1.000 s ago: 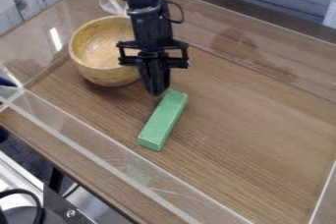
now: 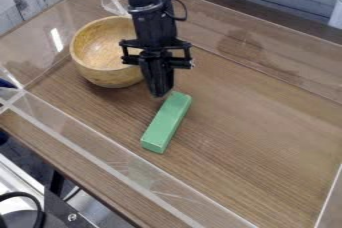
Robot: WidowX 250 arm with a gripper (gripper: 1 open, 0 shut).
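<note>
The black robot arm reaches down from the top, its gripper (image 2: 158,80) hanging just right of a tan bowl (image 2: 102,52) and just above the upper end of a green rectangular block (image 2: 166,123). The gripper's fingers look close together, with nothing visible between them. The block lies lengthwise on the wooden table, tilted slightly from upper right to lower left.
The wooden table (image 2: 254,122) is clear to the right. A clear edge strip runs along the left front, and black cables (image 2: 27,200) lie at the lower left corner.
</note>
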